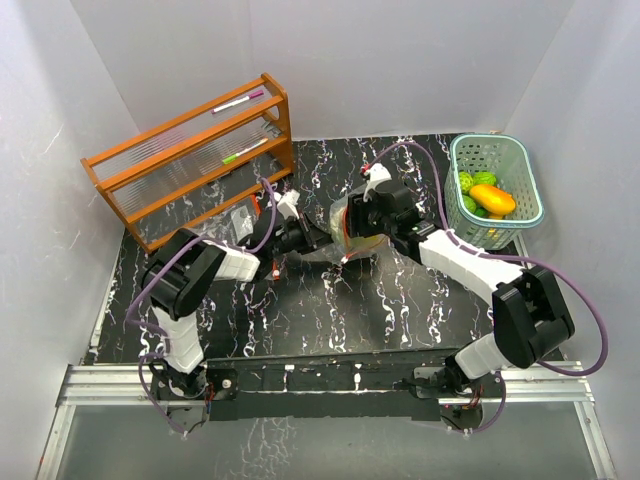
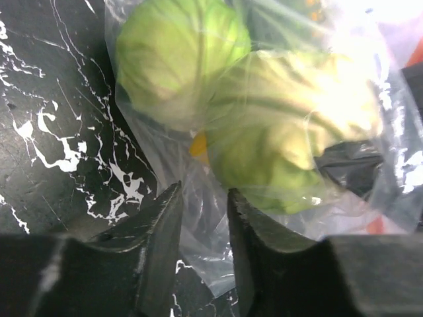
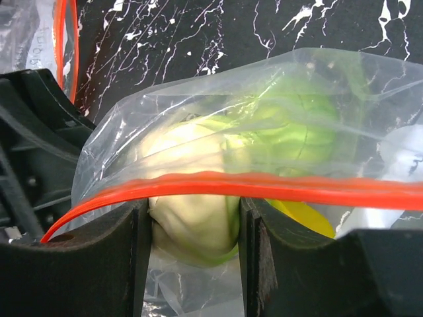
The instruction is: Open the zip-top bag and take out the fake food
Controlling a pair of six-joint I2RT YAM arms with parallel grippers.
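The zip top bag point(image 1: 342, 240) lies mid-table. It holds pale green fake vegetables point(image 2: 284, 125), a rounder green one point(image 2: 178, 59) and something yellow point(image 3: 301, 218). In the right wrist view its red zip edge point(image 3: 330, 188) arches across. My right gripper is part open at the bag's mouth, its fingers on either side of the pale green piece; whether it grips firmly I cannot tell. My left gripper is at the bag's other side against the clear plastic, shut, with no object clearly between its fingers.
A wooden rack point(image 1: 185, 165) with markers stands back left, with another clear bag point(image 3: 33, 39) near it. A green basket point(image 1: 530, 205) of fake produce is at the right. The front of the table is clear.
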